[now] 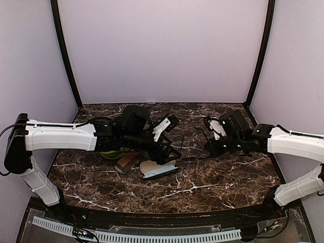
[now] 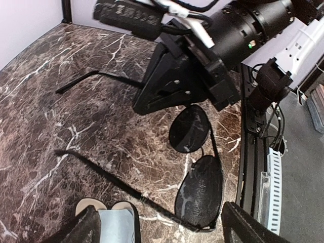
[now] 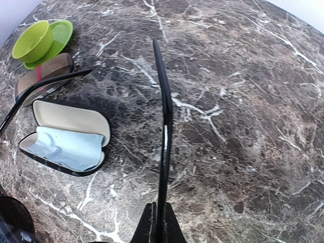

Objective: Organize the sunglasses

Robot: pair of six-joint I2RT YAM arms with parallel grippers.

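Note:
Black sunglasses with dark lenses hang above the marble table, temples unfolded. My right gripper is shut on one temple. In the left wrist view the other temple slants across, its hinge end in front of my left gripper. The left fingers stand wide apart, and neither touches the glasses visibly. An open case with a pale lining and a light blue cloth lies below; in the top view the left arm hangs close over it.
A closed brown case with a red stripe lies beside the open one, near a green cup on a green saucer. The two arms are close together mid-table. Bare marble extends to the front right.

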